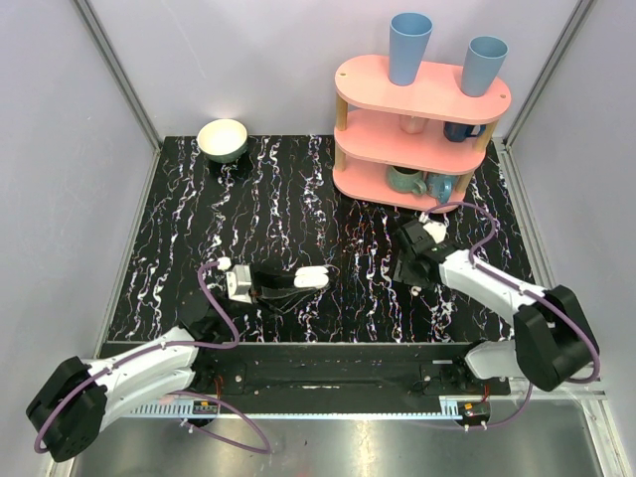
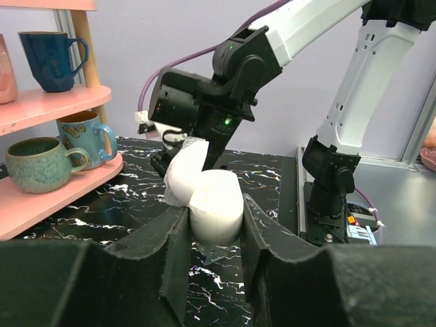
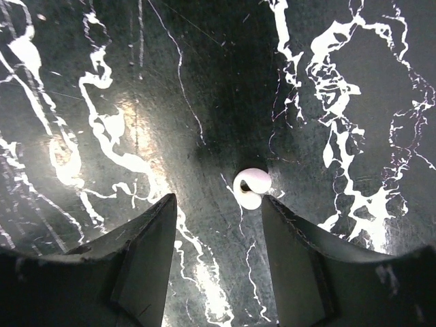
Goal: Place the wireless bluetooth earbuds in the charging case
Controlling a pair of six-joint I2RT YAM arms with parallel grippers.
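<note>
The white charging case [image 1: 311, 277] is held in my left gripper, shut on it; in the left wrist view its lid part stands raised behind the rounded body. A small white earbud [image 3: 256, 181] lies on the black marbled surface, just beyond and between the fingertips of my right gripper, which hangs over it part open with nothing between its fingers. In the top view that gripper is largely hidden by its own arm.
A pink three-tier shelf [image 1: 422, 84] with cups and mugs stands at the back right. A bowl [image 1: 223, 139] sits at the back left. The middle and left of the marbled surface are mostly clear.
</note>
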